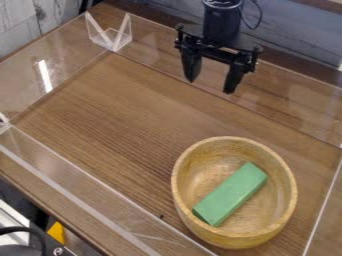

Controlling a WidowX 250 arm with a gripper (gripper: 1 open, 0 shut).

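My black gripper (217, 66) is at the top centre over the wooden tray floor, open, with its two fingers spread apart and nothing visible between them. A wooden bowl (193, 172) sits at the lower right, with a green block (230, 193) lying inside it. The gripper is well above the bowl in the picture, apart from it.
The wooden floor (100, 115) is clear across the left and middle. A clear plastic bracket (111, 32) stands at the upper left corner area, with the tray's walls along the back. Black cables lie at the lower left edge.
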